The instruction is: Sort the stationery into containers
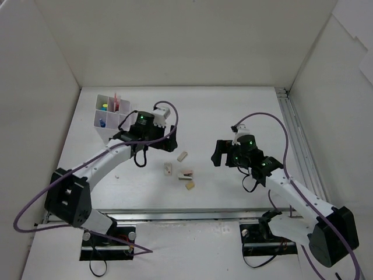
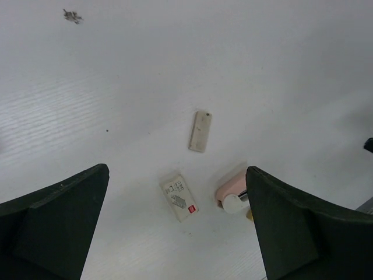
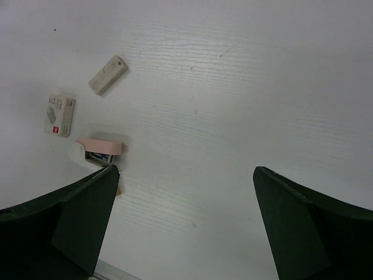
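A small beige bar (image 1: pixel 182 156), a white boxed eraser (image 2: pixel 179 197), a pink-and-white item (image 3: pixel 100 146) and a yellow piece (image 1: pixel 190 185) lie loose mid-table. The white compartment organizer (image 1: pixel 106 116) at the back left holds several colored items. My left gripper (image 1: pixel 170 139) hangs over the table behind the loose items, open, nothing between its fingers. My right gripper (image 1: pixel 221 153) hangs to the right of them, also open and empty.
The table (image 1: pixel 233 99) is otherwise clear at the back and right. A metal rail (image 1: pixel 175 215) runs along the front edge. Small dark specks (image 2: pixel 73 16) lie on the surface.
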